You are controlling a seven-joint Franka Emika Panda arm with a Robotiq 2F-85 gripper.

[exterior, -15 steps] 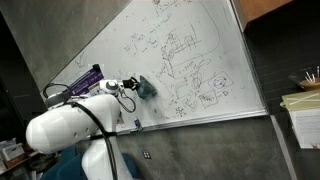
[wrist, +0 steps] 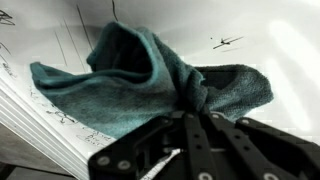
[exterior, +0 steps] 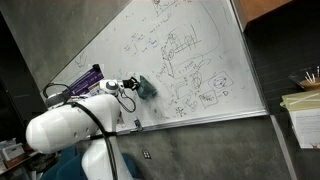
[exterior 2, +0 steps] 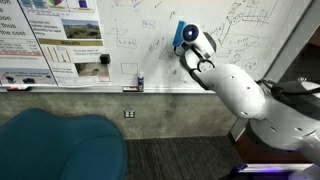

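A teal-green cloth (wrist: 125,80) is bunched in my gripper, which is shut on it in the wrist view. Loose folds spread out to both sides of the fingers, whose tips are hidden in the fabric. Behind the cloth lies the whiteboard (exterior: 200,70), covered with dark marker drawings. From exterior view 1 the cloth (exterior: 146,88) shows as a small dark patch against the board's lower left part. In exterior view 2 a blue bit of the cloth (exterior 2: 179,33) sticks up beside the gripper. Whether it presses on the board I cannot tell.
Posters (exterior 2: 70,40) cover the board's left side in exterior view 2. A small bottle (exterior 2: 140,80) stands on the tray along the lower edge. A teal chair (exterior 2: 65,145) sits below. Papers and a holder of pencils (exterior: 307,85) are at far right.
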